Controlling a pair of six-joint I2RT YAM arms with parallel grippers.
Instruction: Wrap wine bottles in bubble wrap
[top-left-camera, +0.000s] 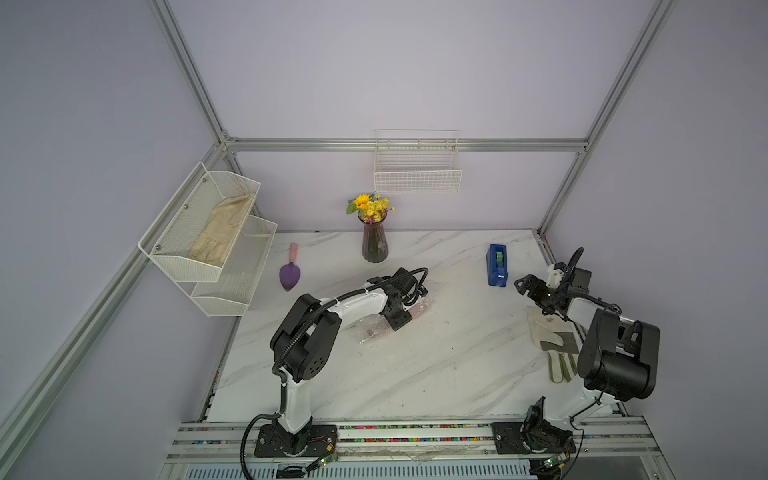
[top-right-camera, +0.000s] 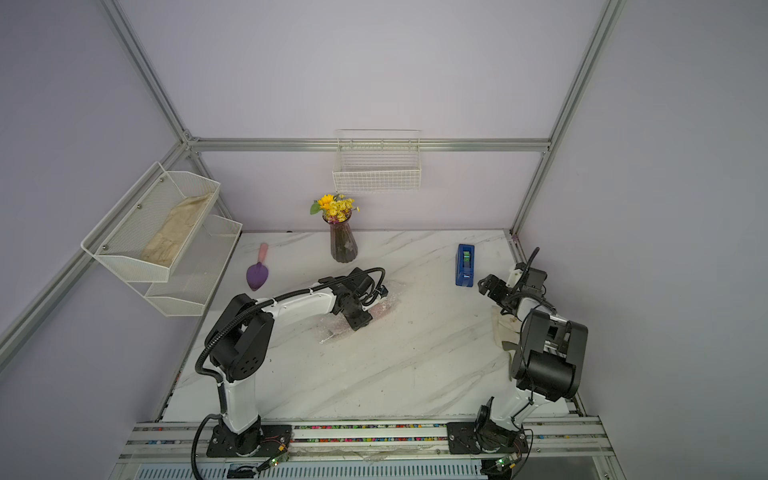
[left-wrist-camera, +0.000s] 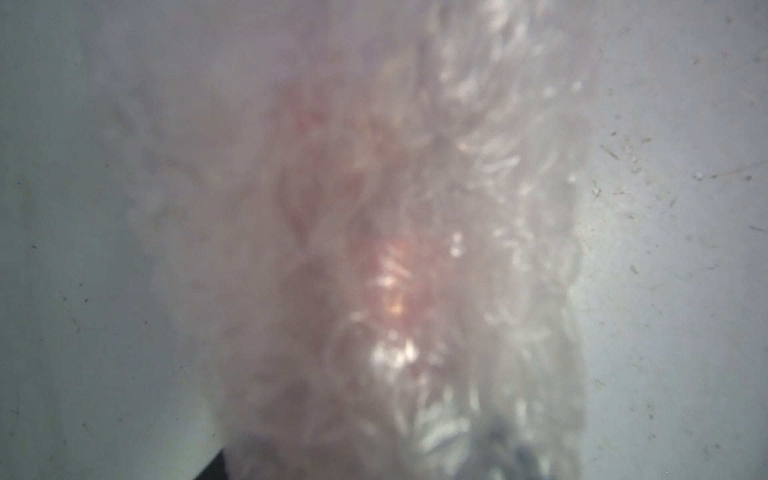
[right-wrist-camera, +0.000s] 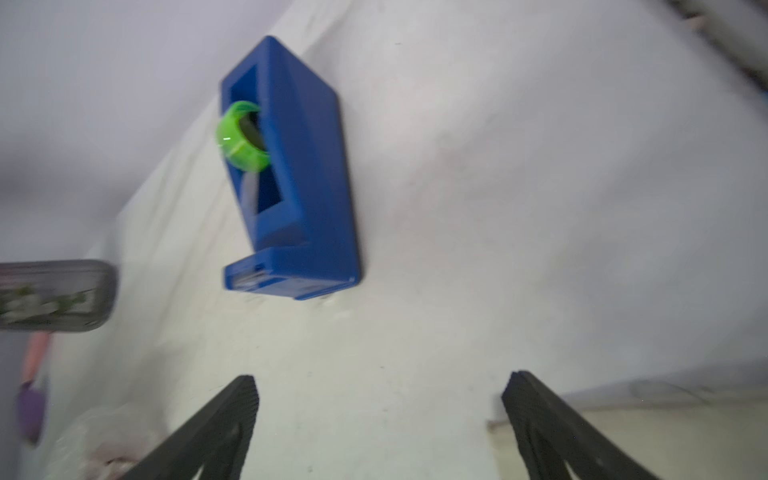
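A bubble-wrapped bundle (top-left-camera: 372, 326) lies slantwise on the table, reddish inside; in the left wrist view the clear bubble wrap (left-wrist-camera: 376, 200) fills the middle. My left gripper (top-left-camera: 400, 317) is down over it from above, shut on the bundle, its fingers mostly hidden behind the wrap in the wrist view. To the right, my right gripper is open and empty, its two dark fingertips wide apart. Beyond it stands a blue tape dispenser (right-wrist-camera: 308, 176) with a green core (right-wrist-camera: 242, 137), apart from the fingers. How the wrap's edge lies cannot be made out.
Behind the bundle is a flower vase (top-left-camera: 374, 241); a purple trowel (top-left-camera: 289, 277) lies back left. Pale gloves (top-left-camera: 547, 328) lie beneath the right arm. A white wire rack (top-left-camera: 212, 240) hangs at left. The table's front middle is clear.
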